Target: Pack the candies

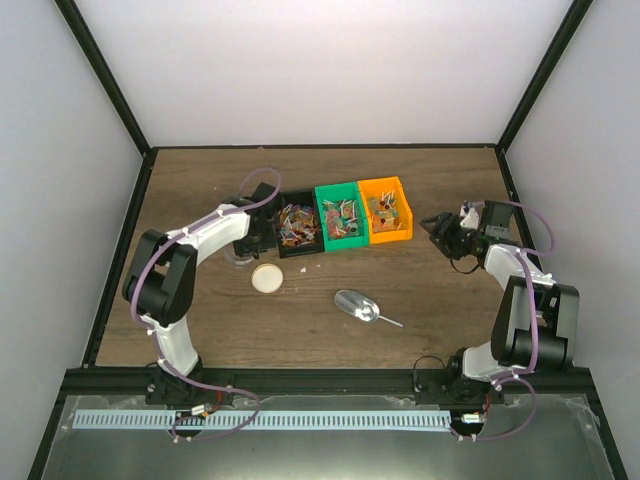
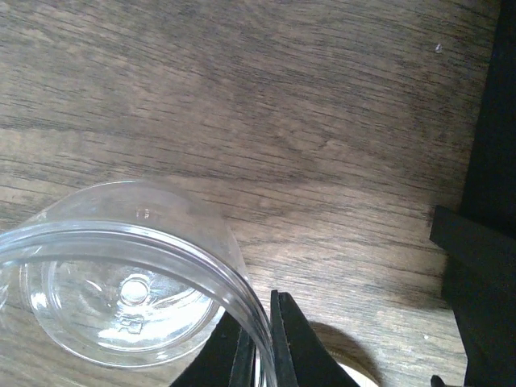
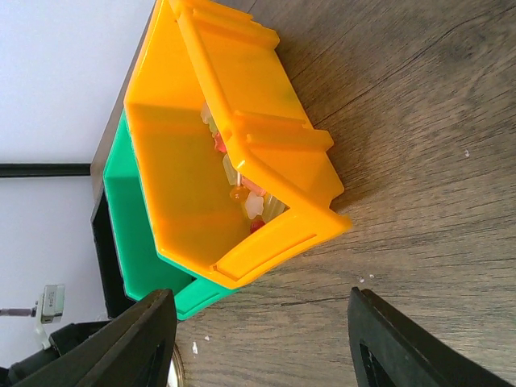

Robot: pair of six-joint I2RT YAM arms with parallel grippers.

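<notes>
In the left wrist view, a clear, empty-looking jar has its rim pinched between the fingertips of my left gripper, which is shut on it. From above, that jar is mostly hidden under the left arm. A pale round lid lies flat close by. Candies fill three joined bins: black, green and orange. Towards the front, a metal scoop rests on the table. My right gripper stands open and empty, just right of the orange bin.
Tiny white scraps lie on the wood before the bins. The table is bare right of the scoop and behind the bins. In the left wrist view, the black bin's wall rises close on the right.
</notes>
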